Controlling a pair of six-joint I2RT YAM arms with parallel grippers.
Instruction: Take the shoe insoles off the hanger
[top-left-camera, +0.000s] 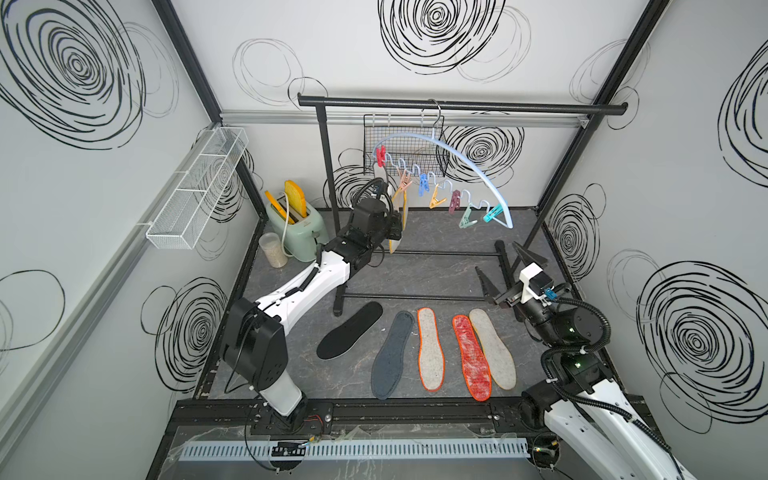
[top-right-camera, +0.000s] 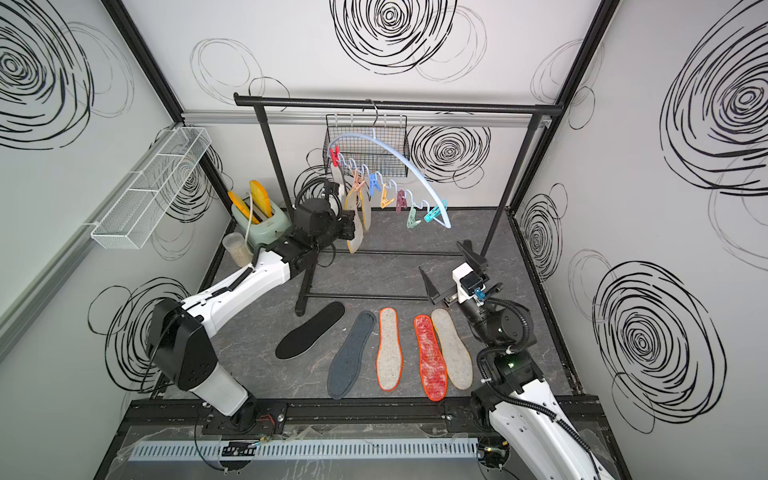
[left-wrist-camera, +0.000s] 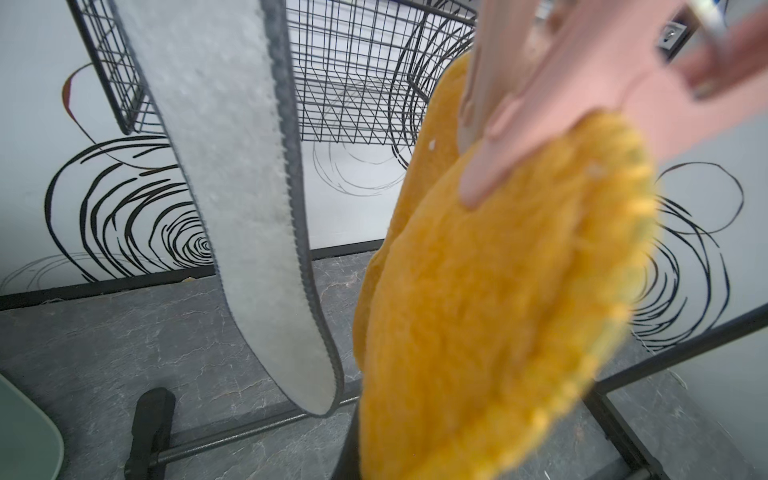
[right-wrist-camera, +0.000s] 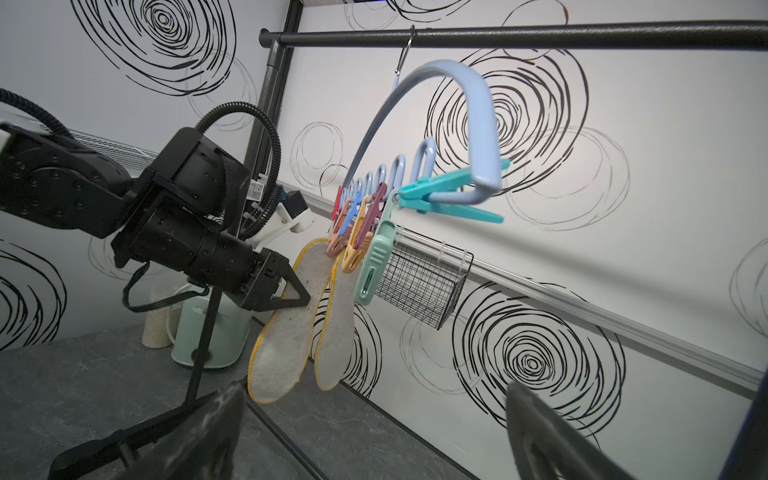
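Observation:
Insoles hang by clips from the blue curved hanger (top-left-camera: 480, 172) on the black rack. In the left wrist view a yellow fuzzy insole (left-wrist-camera: 496, 304) in pink clips (left-wrist-camera: 568, 72) fills the right side, with another behind it and a white insole (left-wrist-camera: 232, 200) to the left. My left gripper is shut at the yellow-edged insole (right-wrist-camera: 276, 352); whether it pinches it is unclear, as the fingers are mostly hidden. My right gripper stands open and empty, below and right of the hanger.
Several loose insoles (top-left-camera: 430, 348) lie along the front of the table. A green container (top-left-camera: 304, 236) with yellow items and a cup (top-left-camera: 272, 249) stand at the back left. A wire basket (top-right-camera: 364, 124) hangs on the back wall.

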